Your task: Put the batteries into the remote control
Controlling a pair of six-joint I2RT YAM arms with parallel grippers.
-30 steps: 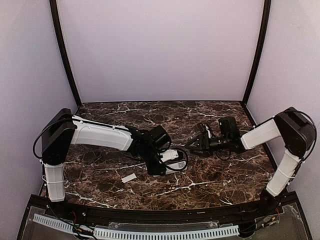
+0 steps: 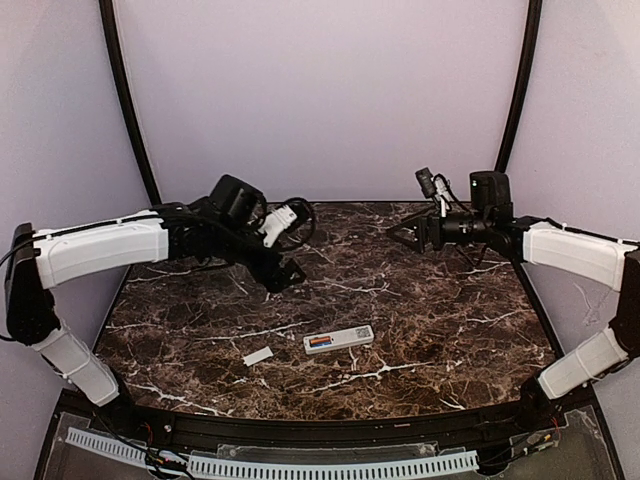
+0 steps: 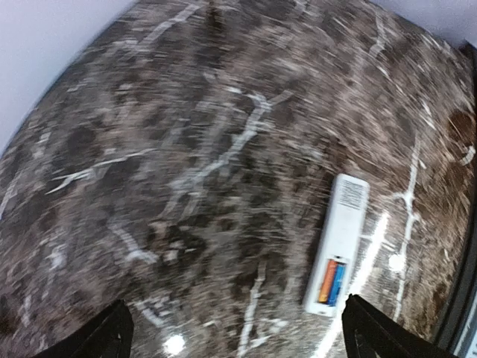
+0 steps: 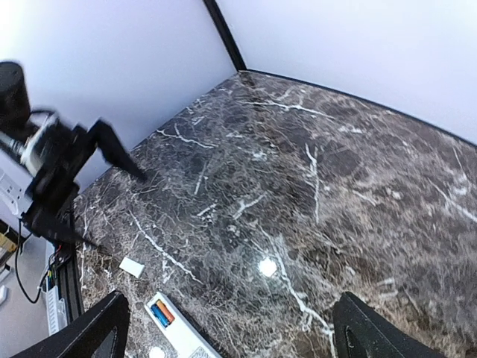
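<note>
The white remote control (image 2: pixel 350 335) lies near the front middle of the marble table, its compartment uncovered with two batteries, one orange and one blue, lying inside; the right wrist view shows it at bottom left (image 4: pixel 186 335). A small white rectangular piece (image 2: pixel 257 356), apparently the cover, lies to its left. My left gripper (image 2: pixel 287 276) is raised above and behind the remote, open. My right gripper (image 2: pixel 410 234) is raised further back on the right, open with nothing between its fingers. Whether the batteries sit fully seated is too small to tell.
The table (image 2: pixel 450 350) is otherwise clear across the back and both sides. Pale walls (image 2: pixel 320 100) enclose it at the back and sides, and a dark rail runs along the front edge.
My left gripper has risen from over the remote and moved back and left, uncovering it. My right gripper has moved up and back. The remote and white piece lie in place.
</note>
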